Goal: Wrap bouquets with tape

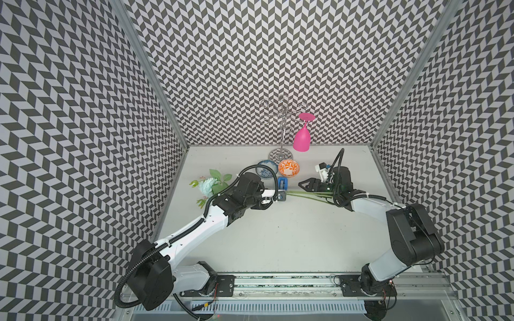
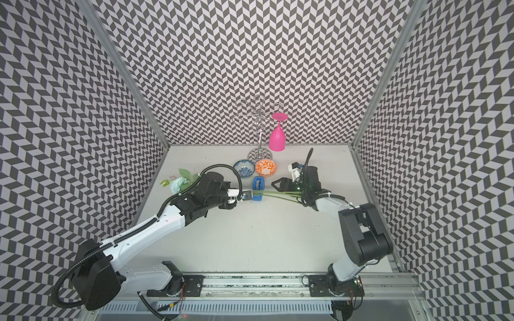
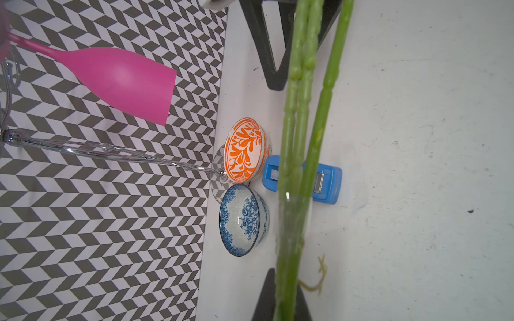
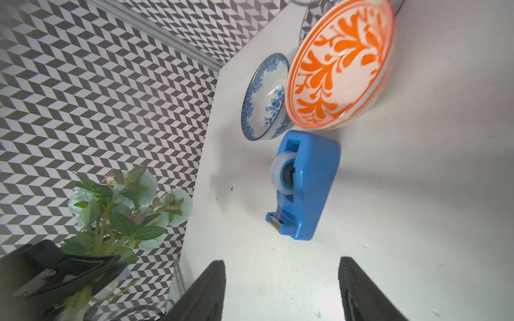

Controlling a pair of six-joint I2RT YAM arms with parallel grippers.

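Note:
The bouquet's pale blue flower heads (image 1: 206, 186) with green leaves lie to the left, and its long green stems (image 3: 307, 107) extend right. My left gripper is shut on the stems, which pass between its dark fingers. A clear, shiny film, seemingly tape (image 3: 293, 211), covers the stems just beyond those fingers. Below the stems stands a blue tape dispenser (image 4: 316, 176) with a clear roll in it. My right gripper is open, its fingers well apart with nothing between them. In the top left view it points left, to the right of the dispenser.
Behind the dispenser sit an orange-patterned bowl (image 1: 289, 168) and a blue-patterned bowl (image 1: 266, 169). A metal stand (image 1: 282, 133) with a hanging pink goblet (image 1: 302, 139) is at the back. The front of the white table (image 1: 278, 240) is clear.

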